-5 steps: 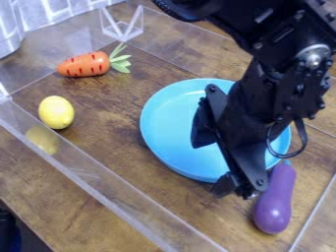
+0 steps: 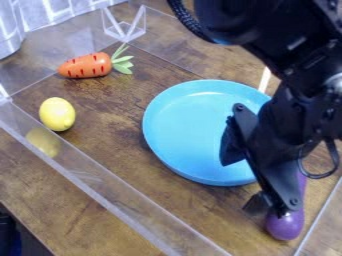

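My black gripper [image 2: 255,181] hangs low at the right, over the right edge of a blue plate [image 2: 189,127], its fingers open. A purple eggplant [image 2: 285,223] lies on the wooden table beside the plate, under and partly behind the gripper. Whether the fingers touch it I cannot tell. A yellow egg-shaped toy [image 2: 56,113] and an orange carrot [image 2: 84,65] with green leaves lie to the left.
A clear plastic barrier [image 2: 111,198] runs along the near left. A clear bracket [image 2: 123,24] stands at the back, a grey-and-white patterned cloth at the top left corner. The blue plate is empty where visible.
The gripper has moved right and down, from over the plate to over the eggplant, which it now hides more. The eggplant sits slightly lower in view.
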